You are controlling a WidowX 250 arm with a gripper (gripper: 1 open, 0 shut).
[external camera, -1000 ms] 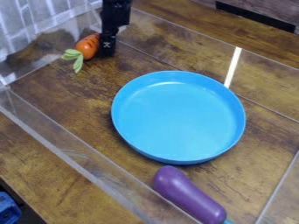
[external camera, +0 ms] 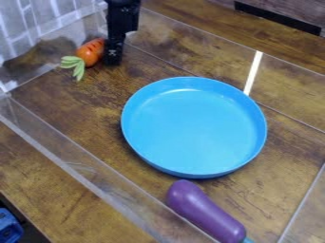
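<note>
An orange toy carrot with pale green leaves lies at the upper left, by the clear wall of the bin. The black gripper is down at the carrot's right side, close to it or touching it; its fingertips are dark and small, so how they stand around the carrot is unclear. A blue round plate sits empty in the middle, right of and below the carrot.
A purple toy eggplant lies at the bottom, below the plate. Clear bin walls run along the left. The wooden floor is bare left of the plate and at the upper right.
The carrot and the gripper have shifted slightly to the left and down in the view; the plate and eggplant are unchanged.
</note>
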